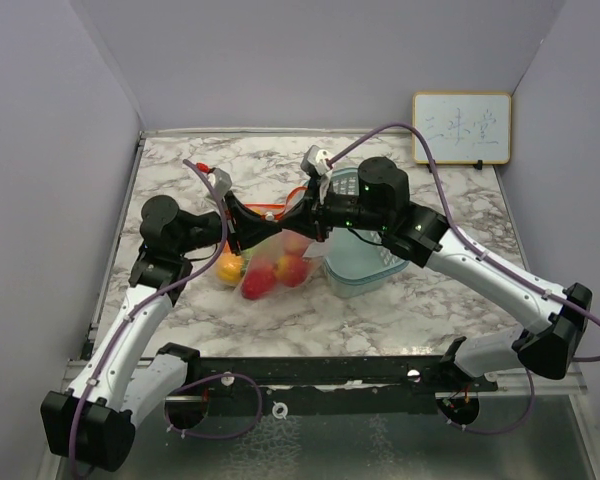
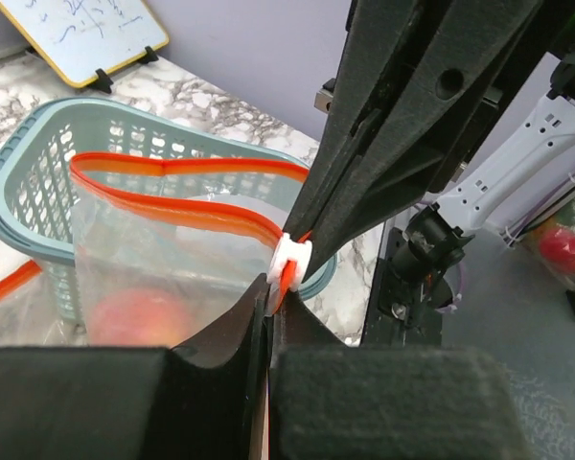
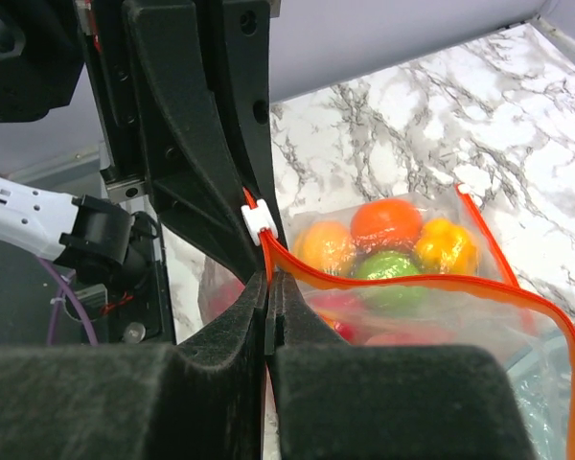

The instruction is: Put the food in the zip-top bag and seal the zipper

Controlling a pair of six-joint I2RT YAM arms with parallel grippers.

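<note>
A clear zip top bag with an orange zipper strip stands on the table with food inside, and its mouth gapes. In the right wrist view a red-orange fruit, a green one and a yellow one show through the plastic. A white slider sits at one end of the strip. My left gripper is shut on the strip's end beside the slider, the strip showing thinly between its fingers. Close against it, my right gripper is shut on the strip at the slider's other side.
A blue-green basket stands just right of the bag. A small whiteboard leans at the back right. Marble table lies bare at the front right.
</note>
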